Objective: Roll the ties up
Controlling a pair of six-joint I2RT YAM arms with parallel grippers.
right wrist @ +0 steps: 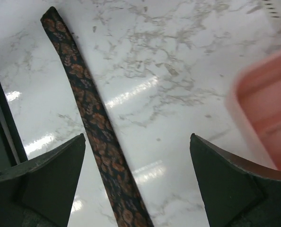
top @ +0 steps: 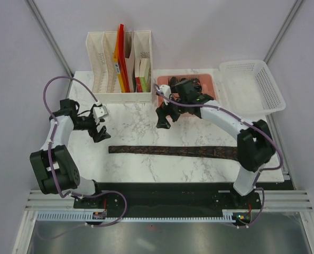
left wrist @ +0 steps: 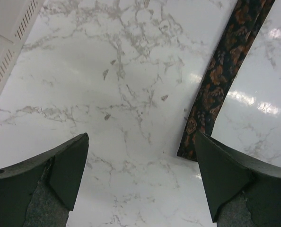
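A long dark patterned tie [top: 146, 150] lies flat across the front of the marble table, its wider right end partly behind the right arm. My left gripper [top: 100, 133] stands open above the table by the tie's narrow end, seen as a squared tip [left wrist: 190, 144] in the left wrist view. My right gripper [top: 163, 117] is open beside the pink organiser, with nothing between its fingers; in the right wrist view the tie [right wrist: 98, 123] runs below it.
The pink organiser [top: 162, 108] holds dark rolled items at the back centre. A white file rack [top: 99, 63] with books stands back left, a white basket [top: 273, 90] back right. The table's front edge [top: 173, 182] is clear.
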